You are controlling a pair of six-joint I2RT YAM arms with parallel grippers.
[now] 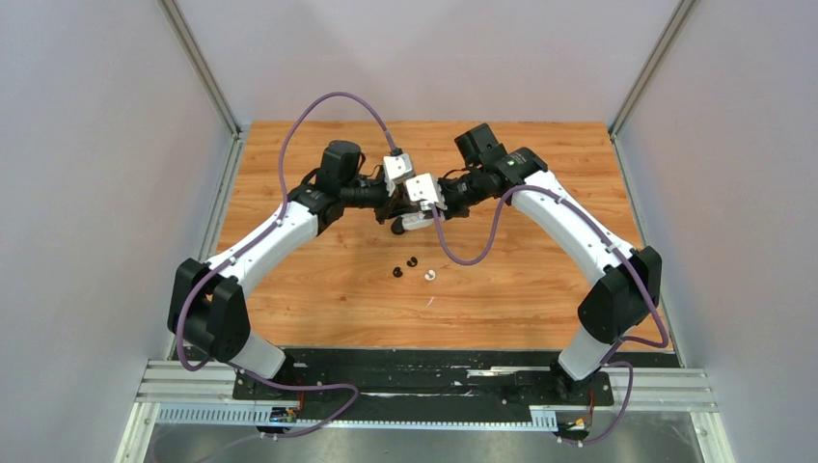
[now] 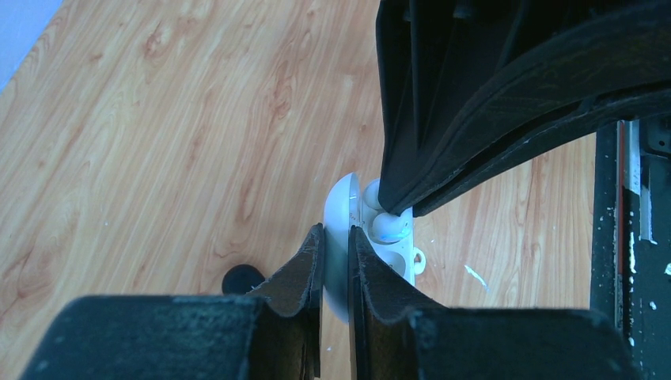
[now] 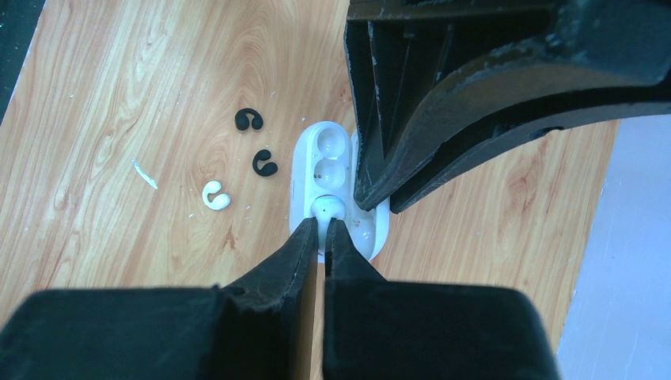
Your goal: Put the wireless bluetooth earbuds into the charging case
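Note:
Both grippers meet above the white open charging case (image 3: 305,162) near the middle of the wooden table. My left gripper is shut on the case's upright white lid edge, as the left wrist view shows. My right gripper is shut at the case's near end, its fingertips at a white earbud (image 3: 327,206) seated in or over a cavity; whether they grip it is unclear. Two other round cavities show empty. In each wrist view the other arm's dark gripper covers part of the case.
Two black ear hooks (image 3: 263,163) and a white one (image 3: 217,199) lie in front of the case, with a thin white strip (image 3: 144,174). The table (image 1: 318,309) is otherwise clear except for a round black object beside the case.

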